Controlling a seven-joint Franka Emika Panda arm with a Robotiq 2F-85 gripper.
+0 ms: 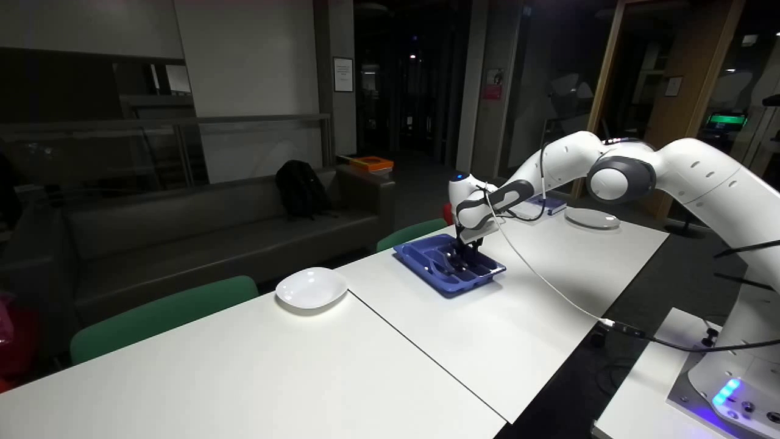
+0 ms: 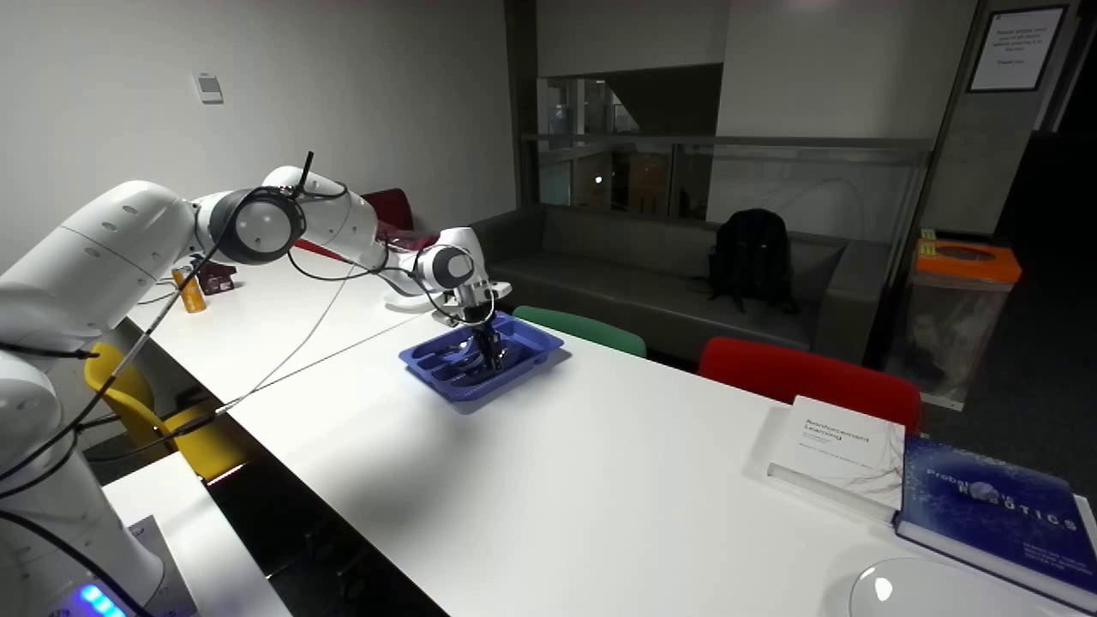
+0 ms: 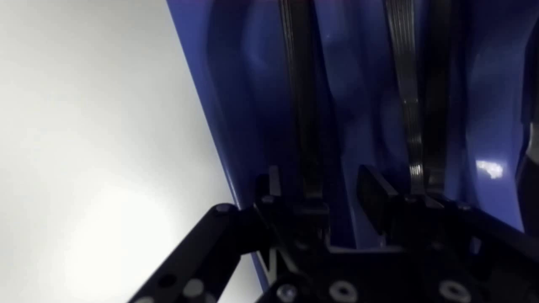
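A blue cutlery tray [image 1: 429, 281] with several compartments sits on the white table. My gripper reaches down into it, its fingers [image 3: 376, 189] apart. In the wrist view, a dark utensil handle [image 3: 303, 101] runs lengthwise through a compartment and down toward the gap between the fingertips; whether either finger touches it is too dark to tell. A ridged metal handle [image 3: 406, 86] lies in the neighbouring compartment, right of the fingers. In exterior view 2 the gripper [image 2: 491, 355] hides part of the tray.
A white bowl [image 1: 312, 288] stands on the table beyond the seam between the tabletops. At the other end are two books [image 2: 838, 447] and a white plate [image 2: 941, 595]. Much of the table around the tray is bare. A cable [image 1: 545, 274] hangs along the arm.
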